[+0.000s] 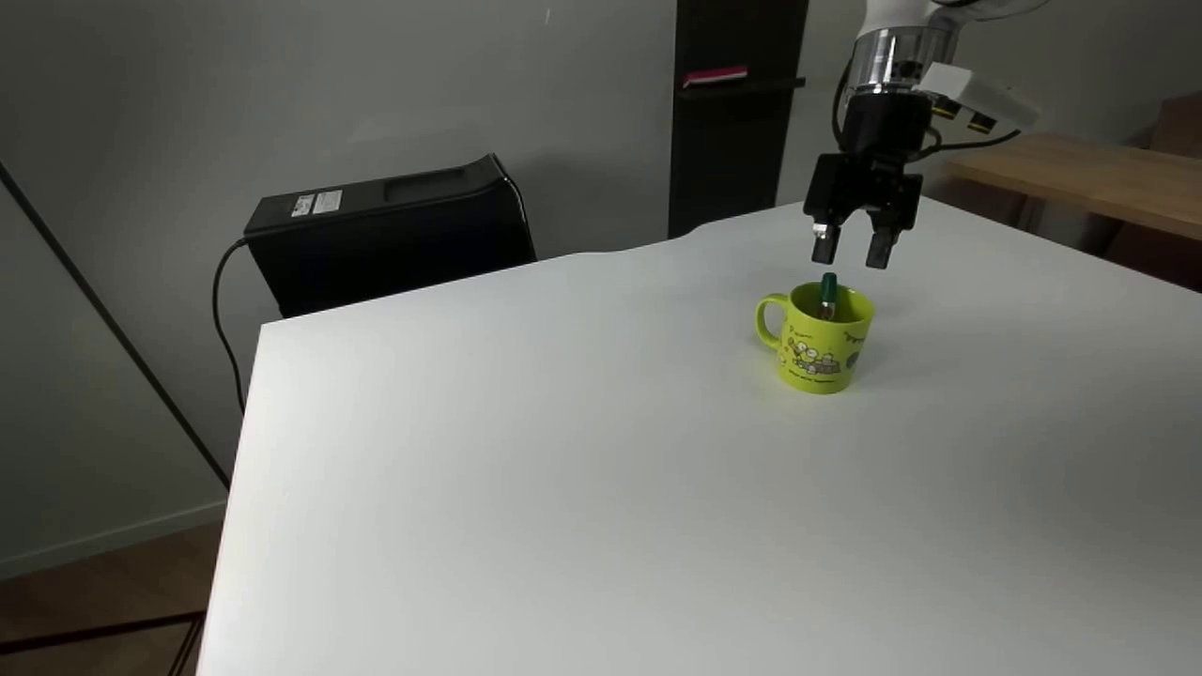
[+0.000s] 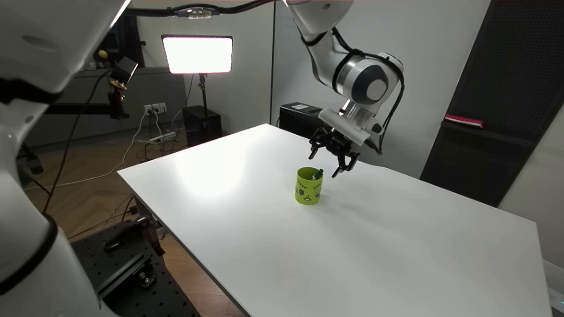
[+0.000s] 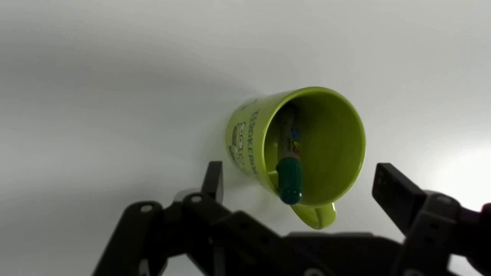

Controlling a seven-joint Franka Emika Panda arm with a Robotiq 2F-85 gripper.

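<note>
A lime-green mug [image 1: 816, 359] with cartoon prints stands upright on the white table, its handle toward the left in exterior view 1. Inside it leans a marker [image 3: 290, 179], its green capped end resting at the rim and rising slightly above it. My gripper [image 1: 853, 255] is open above the mug, its fingers apart and empty. In the wrist view the mug's mouth and the marker appear beyond the fingertips, between the left finger and the right one, without visible contact. Exterior view 2 also has the gripper [image 2: 323, 167] close above the mug [image 2: 308, 191].
Bare white table [image 1: 507, 484] surrounds the mug on all sides. A black box-shaped device [image 1: 389, 231] stands behind the table's far edge. Beyond the table in exterior view 2 is a bright lamp panel [image 2: 198, 54] on a stand.
</note>
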